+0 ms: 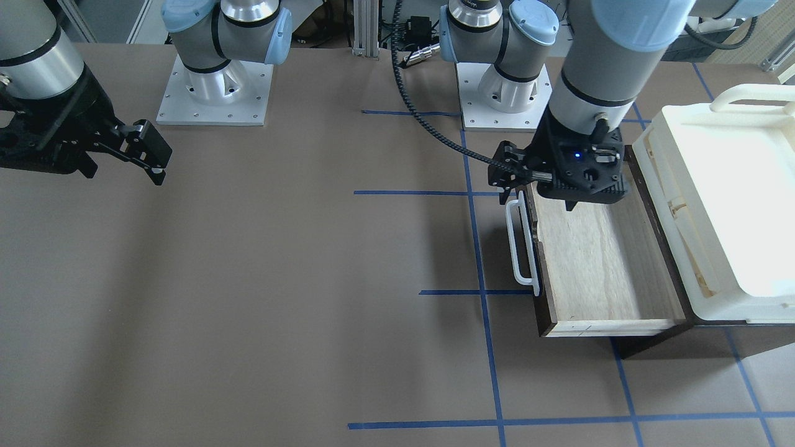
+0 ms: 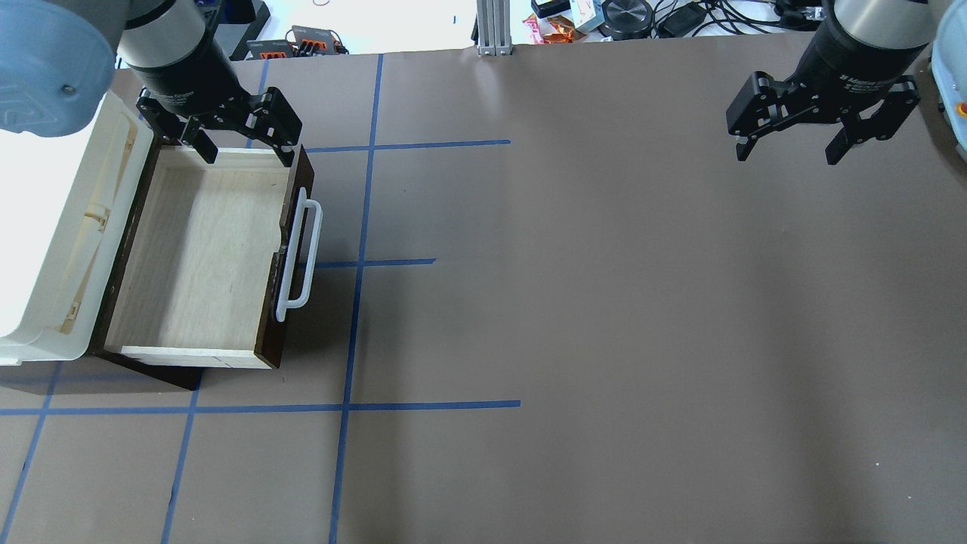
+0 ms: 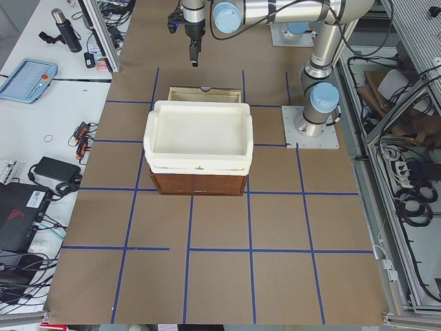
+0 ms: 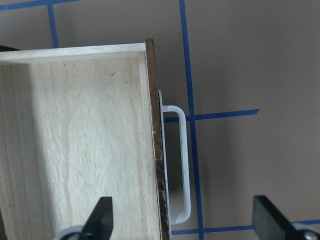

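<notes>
A small wooden box with an open, empty drawer [image 2: 195, 254] stands on the floor, a white handle [image 2: 310, 254] on its outer face. My gripper [image 2: 249, 156] hangs over the drawer's far end in the top view, its fingers apart with nothing between them. In the left wrist view the drawer [image 4: 80, 140] fills the left side and the handle [image 4: 184, 160] runs down the middle, beyond the open fingers.
A white plastic tray [image 1: 738, 194] sits on top of the box beside the drawer. A second arm's gripper [image 2: 789, 154] is off to the other side. The taped floor beside the handle is clear.
</notes>
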